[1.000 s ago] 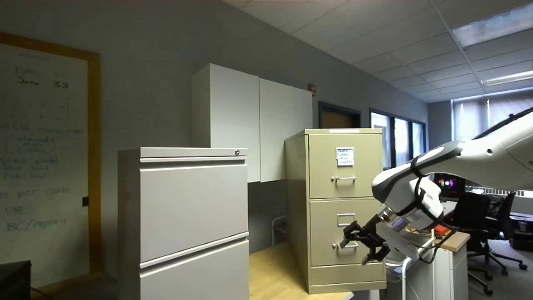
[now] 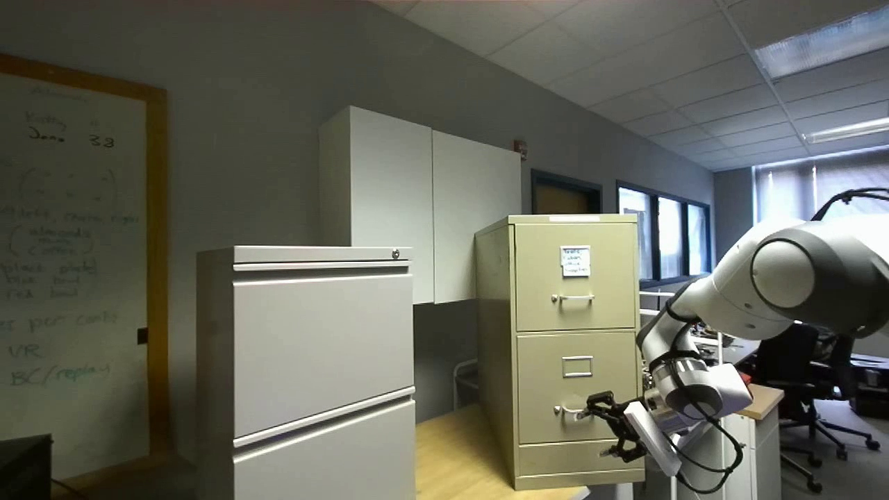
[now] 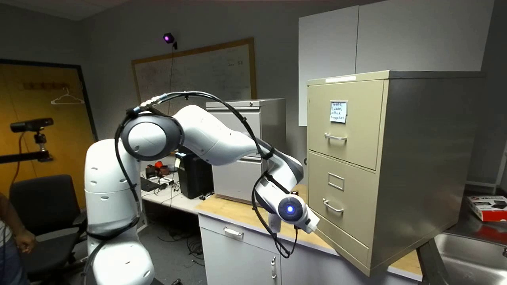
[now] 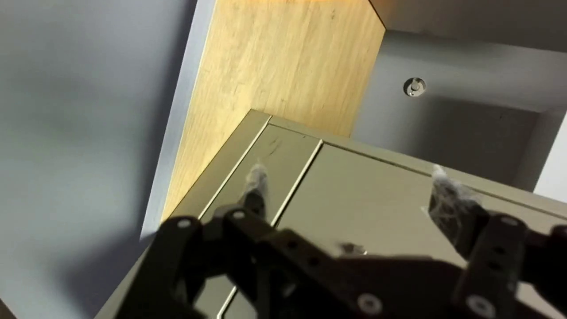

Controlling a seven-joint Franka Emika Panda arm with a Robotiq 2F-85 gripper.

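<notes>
A beige two-drawer filing cabinet (image 2: 493,358) stands with both drawers closed. Its upper drawer (image 3: 348,126) carries a handwritten label and a silver handle (image 3: 335,137). Lower down, a second silver handle (image 3: 332,206) crosses the lower drawer (image 3: 328,178). My gripper (image 2: 595,432) is open in front of that lower drawer, one finger overlapping the right end of the handle in exterior view 1; contact cannot be judged. In the wrist view the gripper has its fingers apart over the drawer front, with nothing visible between them. The arm hides it in exterior view 2.
A grey filing cabinet (image 2: 321,358) stands to the left on the wooden counter (image 2: 454,446). White wall cupboards (image 2: 392,200) hang behind. A sink (image 3: 475,259) and a red-and-white box (image 3: 489,209) lie right of the beige cabinet.
The arm's wrist and forearm have come down and changed angle. My gripper has shifted slightly right and tilted, its lower finger dropping further down the cabinet front. The drawers have not moved.
</notes>
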